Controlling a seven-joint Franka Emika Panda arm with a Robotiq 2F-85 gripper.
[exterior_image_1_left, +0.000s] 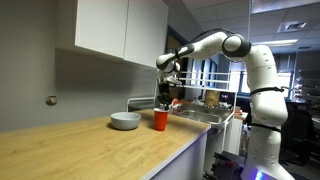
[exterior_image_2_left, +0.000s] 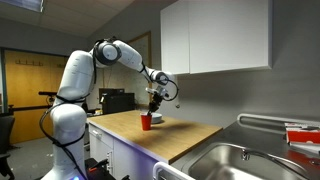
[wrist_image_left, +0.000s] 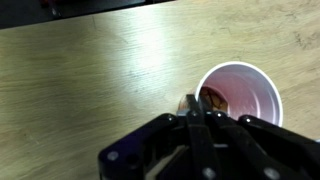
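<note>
A red cup with a pale inside is upright, back from the counter's front edge, in exterior view 1. My gripper is directly above it, pointing down, shut on its rim. In exterior view 2 the same cup shows below the arm's end. From the wrist, I look into the cup's open mouth; something orange-brown lies inside. The dark fingers cover the near part of the rim, so the exact contact is hidden. Whether the cup's base touches the counter I cannot tell.
A white bowl sits on the wooden counter, to the left of the cup in exterior view 1. A metal sink is set into the counter further along. Much of the wooden top is bare.
</note>
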